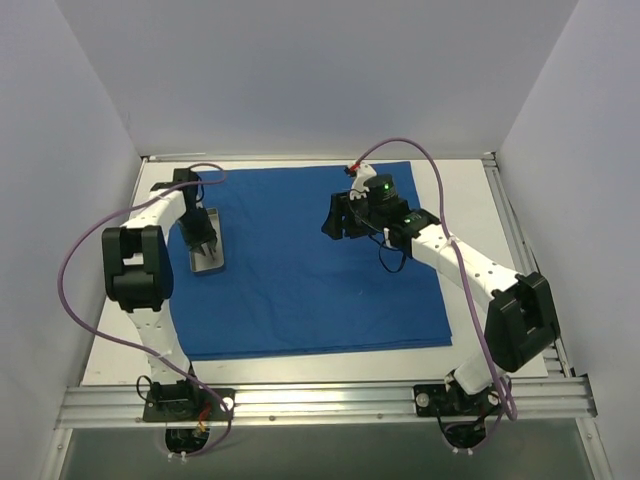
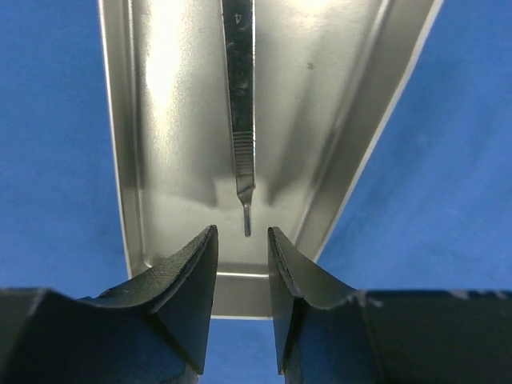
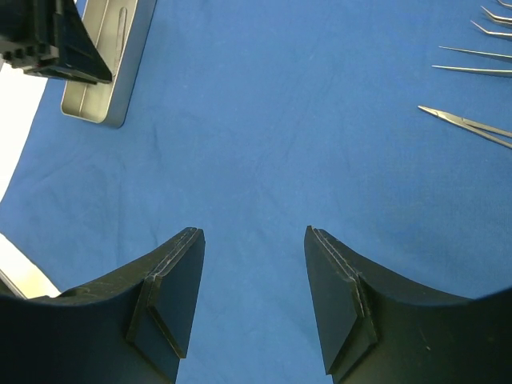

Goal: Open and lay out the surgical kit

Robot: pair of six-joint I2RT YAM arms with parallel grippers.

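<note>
A steel tray lies on the blue cloth at the left, holding a slim handled instrument, likely a scalpel handle, with a narrow tip. My left gripper is open over the tray, its fingertips either side of that tip. My right gripper is open above bare cloth, right of centre in the top view. In the right wrist view, scissor-like forceps and several slender instruments lie at the upper right.
The middle and front of the cloth are clear. White table borders the cloth, with grey walls around it.
</note>
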